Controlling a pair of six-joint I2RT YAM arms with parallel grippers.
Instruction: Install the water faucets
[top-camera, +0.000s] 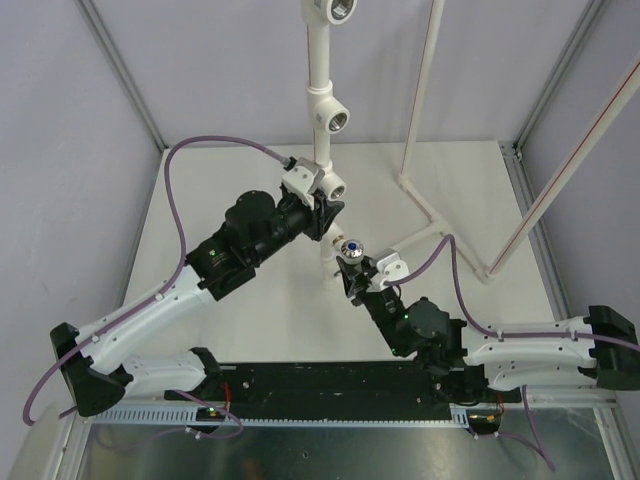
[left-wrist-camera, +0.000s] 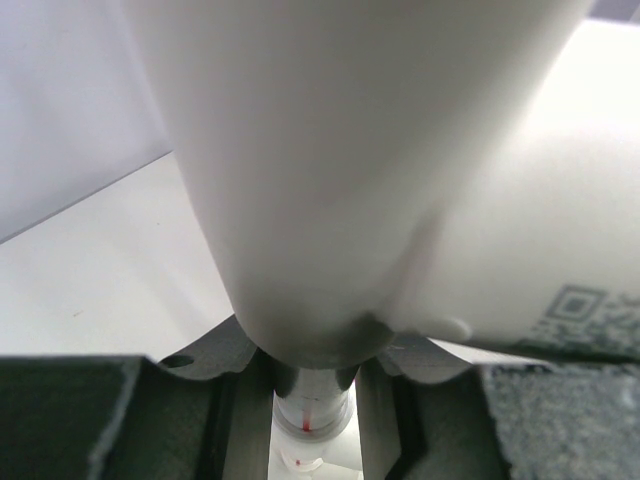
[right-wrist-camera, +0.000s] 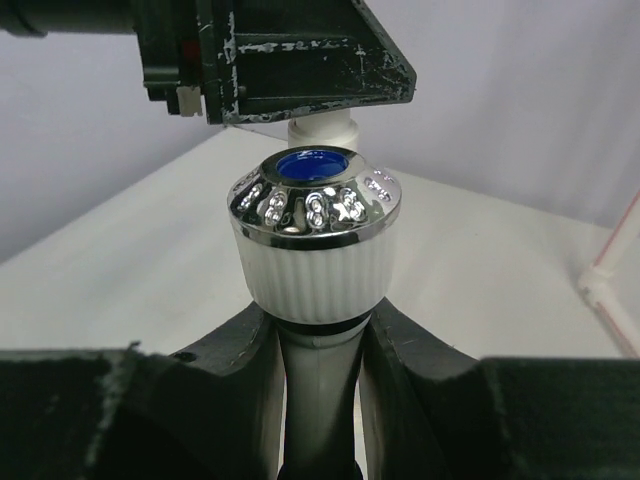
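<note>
A tall white pipe stand (top-camera: 318, 60) with several side-facing sockets (top-camera: 331, 115) rises in the top view. My left gripper (top-camera: 324, 215) is shut on its pipe, just below a socket. In the left wrist view, a white fitting (left-wrist-camera: 330, 180) fills the foreground above the fingertips, hiding much of the grip. Lower down, my right gripper (top-camera: 352, 283) is shut on a white faucet with a chrome, blue-centred cap (right-wrist-camera: 315, 205). The faucet's ribbed collar (right-wrist-camera: 320, 275) stands above the fingers, its plain body (right-wrist-camera: 320, 400) between them. Whether it is seated in a socket cannot be told.
Thin white pipe framing (top-camera: 440, 225) stands at the right of the white table. In the right wrist view, a dark left-gripper finger (right-wrist-camera: 310, 60) hangs close behind and above the faucet cap. The table's left side is clear.
</note>
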